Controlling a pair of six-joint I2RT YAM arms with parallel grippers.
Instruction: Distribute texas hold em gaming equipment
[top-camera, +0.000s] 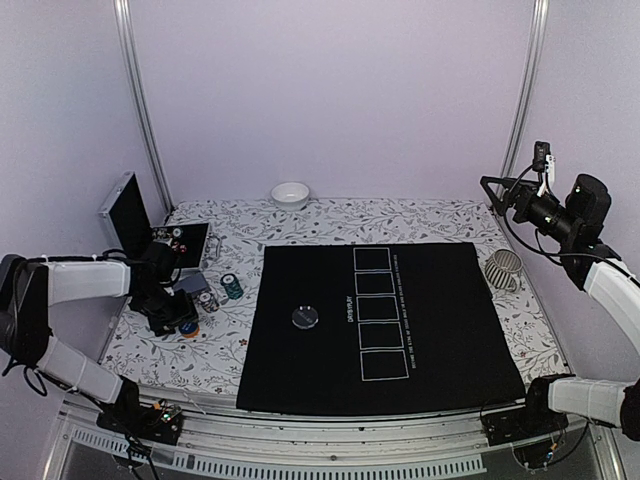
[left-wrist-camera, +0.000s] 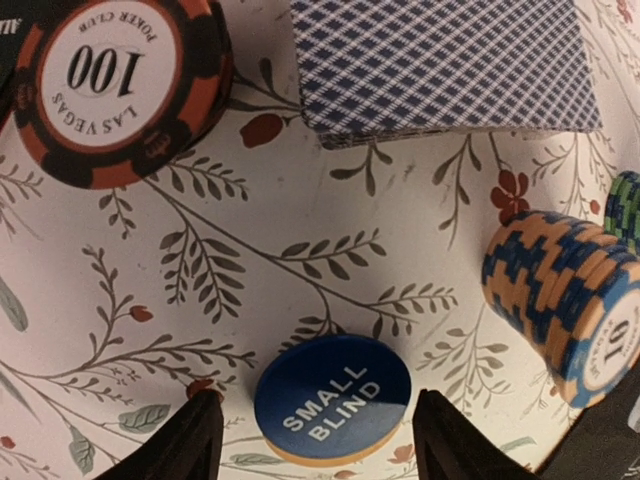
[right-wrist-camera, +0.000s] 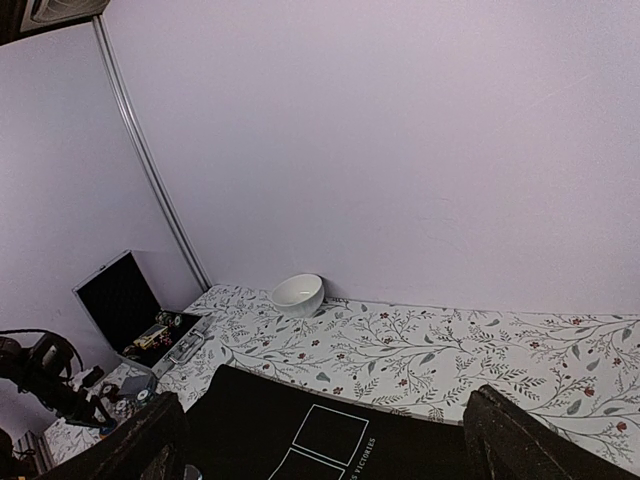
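My left gripper is part open, its fingers either side of the blue small blind button. Around it lie a 100 chip stack, a card deck, an orange-blue 10 chip stack and a green stack. An open case holding items stands behind. A clear round button lies on the black mat with five printed card boxes. My right gripper is raised at the right, open and empty.
A white bowl stands at the back; a striped cup sits at the right edge beside the mat. The floral table is clear at the back right and front left.
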